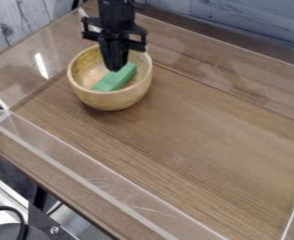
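A wooden bowl (pixel 91 97) sits on the wooden table toward the upper left. Inside it lies a green block (pixel 116 80), long and tilted along a diagonal. My black gripper (pixel 113 61) hangs over the back part of the bowl, just above the block's upper end. It looks shut, with nothing visible between its fingers; its tips are small and partly blurred against the bowl.
The wooden table (pixel 199 150) is clear to the right and front. A pale wall runs along the back right. Clear tape or plastic strips and some dark cables lie at the left edge.
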